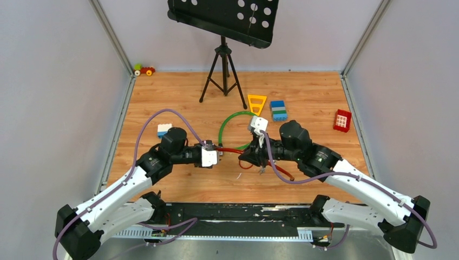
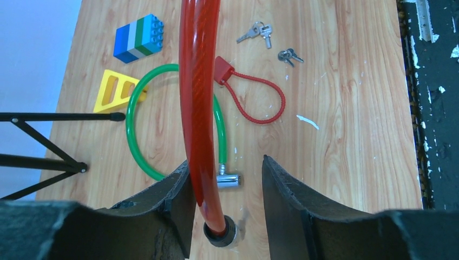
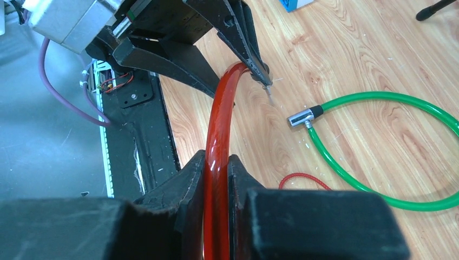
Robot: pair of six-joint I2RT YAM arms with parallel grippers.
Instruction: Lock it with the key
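Observation:
A red cable lock [image 3: 217, 141] is clamped in my shut right gripper, raised above the table. Its black-collared end [image 2: 221, 230] lies between the spread fingers of my open left gripper, close to one finger; the left view shows no grip on it. In the top view the left gripper [image 1: 218, 151] faces the right gripper [image 1: 243, 157]. One small set of keys [image 2: 257, 32] and another small set [image 2: 290, 56] lie on the table. What the far end of the red cable holds is hidden.
On the table lie a green cable lock [image 2: 132, 124] with a metal head, a small red lock [image 2: 222, 70] with a cord loop, a yellow frame [image 1: 256, 104] and blue-green blocks [image 1: 279, 110]. A black stand [image 1: 224, 70] rises behind. The right half is mostly bare.

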